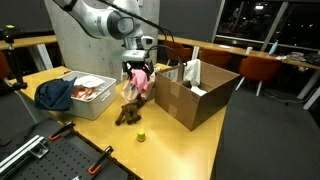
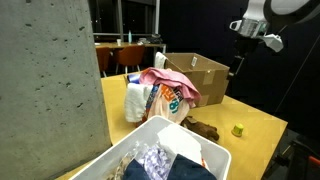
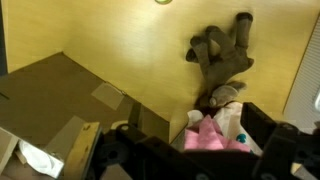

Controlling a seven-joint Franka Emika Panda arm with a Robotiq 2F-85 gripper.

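My gripper stands open, with nothing held between its fingers. In exterior view 1 the gripper hangs above the far part of the table, by the pink cloth; exterior view 2 has it at the upper right. A white bag with colored print stands partly under the pink cloth. Flat on the table in front of them lies a brown plush toy, limbs spread. Part of the pink cloth is hidden behind the gripper in the wrist view.
An open cardboard box with white cloth stands right of the bag. On the left, a white bin holds clothes. A small yellow-green object sits near the front edge. Bare tabletop lies right of it.
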